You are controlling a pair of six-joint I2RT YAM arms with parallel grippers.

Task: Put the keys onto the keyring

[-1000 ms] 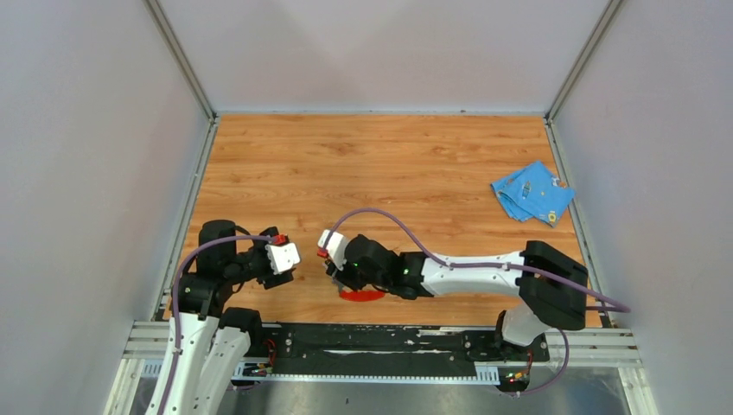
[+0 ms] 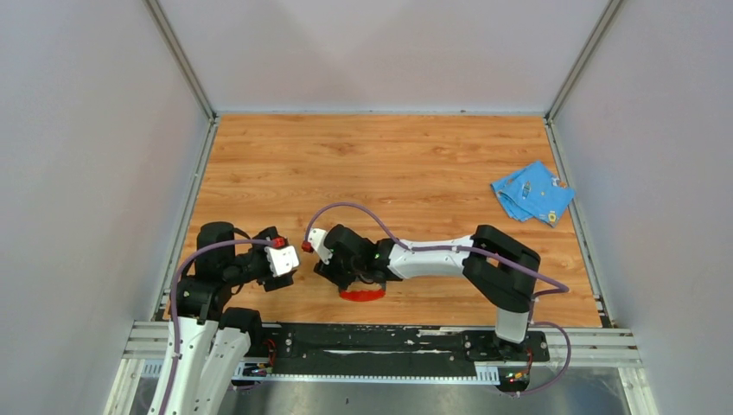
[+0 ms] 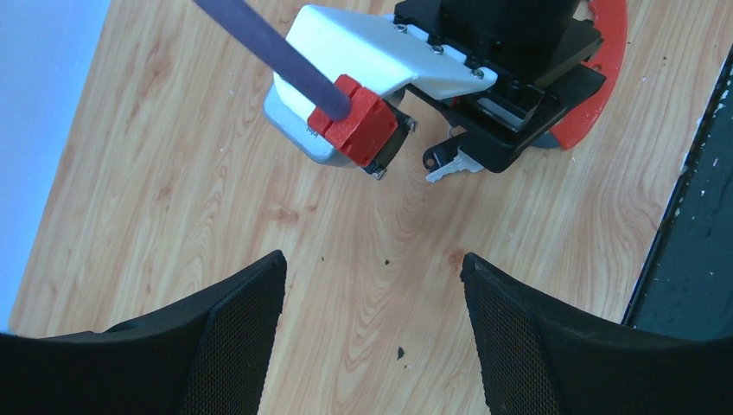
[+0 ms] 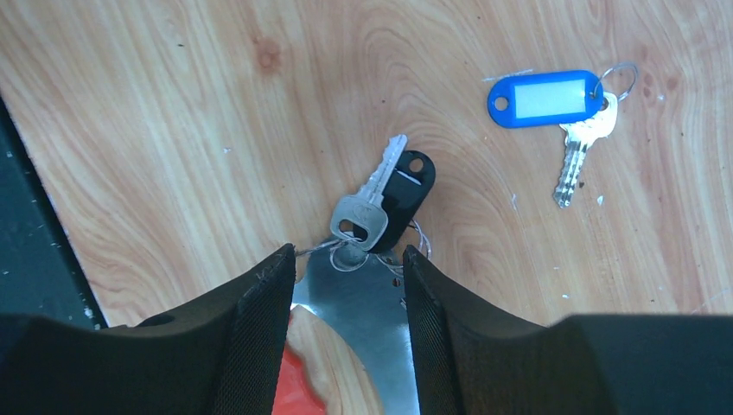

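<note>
In the right wrist view a silver key [image 4: 360,216] lies on a black tag [image 4: 404,194] with wire rings, atop a red-handled tool [image 4: 354,320]. To its upper right, a blue tag [image 4: 544,99] with a ring [image 4: 634,78] lies over a second key [image 4: 570,173]. My right gripper hovers open over the tool and black tag, holding nothing. My left gripper stands open at the left with bare wood between its fingers; in the left wrist view the key and black tag show beneath the right gripper.
A folded blue cloth [image 2: 532,194] lies at the far right. The back and middle of the wooden table [image 2: 380,156] are clear. A dark metal rail [image 2: 372,341] runs along the front edge. White walls enclose the table on the sides and back.
My right arm has shifted up and left in the top view, its elbow drawn inward. The left arm is almost unmoved.
</note>
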